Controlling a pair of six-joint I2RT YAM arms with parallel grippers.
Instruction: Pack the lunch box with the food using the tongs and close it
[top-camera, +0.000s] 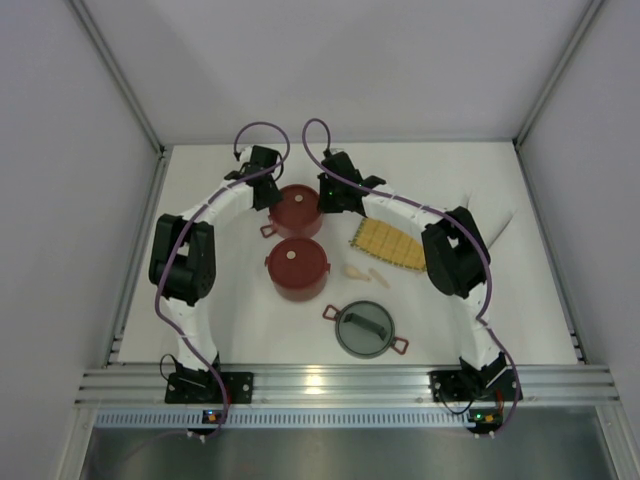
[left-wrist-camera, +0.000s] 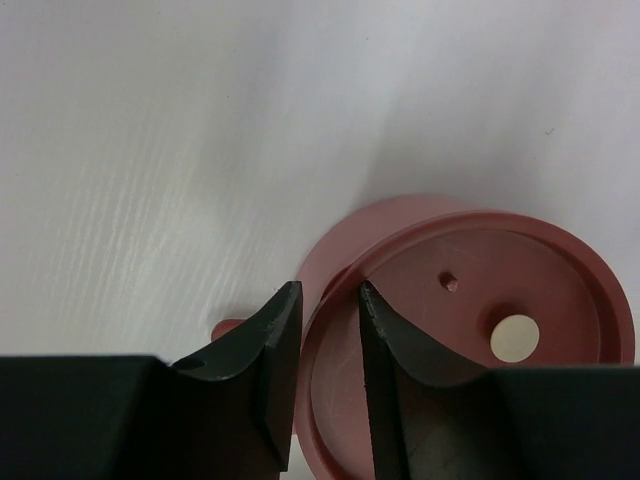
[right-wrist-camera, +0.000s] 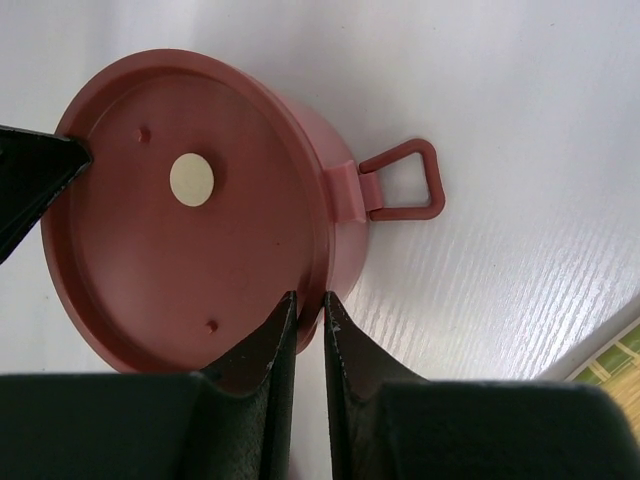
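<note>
A dark red round container with a recessed top and cream knob stands at the back, between my two grippers. My left gripper is at its left rim, fingers apart, with the rim passing between them. On the right rim, my right gripper has its fingertips close together around the edge; whether they press on it is unclear. The container's side handle is clear of the fingers. A second dark red container stands just in front. Near the front lies a round grey lid with red side handles and a dark bar.
Right of the containers lies a yellow checked mat. A small wooden spoon and a short wooden stick lie before it. The front left of the white table is bare.
</note>
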